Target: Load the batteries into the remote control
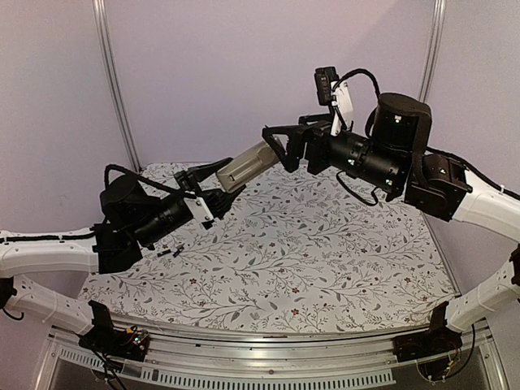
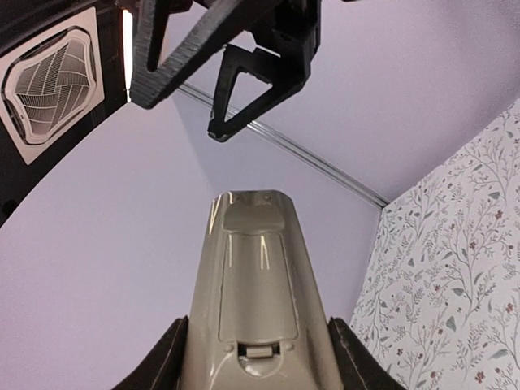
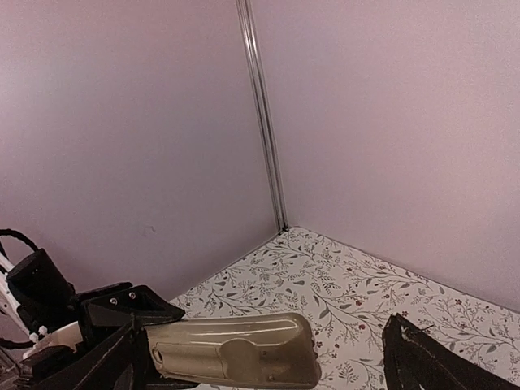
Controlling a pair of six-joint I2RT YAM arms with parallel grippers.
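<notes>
A beige remote control (image 1: 249, 166) is held up above the table, tilted, with my left gripper (image 1: 233, 176) shut on its lower end. In the left wrist view the remote's back (image 2: 258, 284) faces the camera, its battery cover (image 2: 257, 296) in place. My right gripper (image 1: 279, 150) stands open at the upper end of the remote. The right wrist view shows the remote (image 3: 236, 349) lying between widely parted fingers, with room beside it. Two small dark pieces (image 1: 178, 251), probably the batteries, rest on the table at the left.
The patterned table (image 1: 309, 260) is clear in the middle and on the right. Pale walls (image 1: 260, 81) enclose it at the back and sides. A metal rail (image 1: 268, 378) runs along the front.
</notes>
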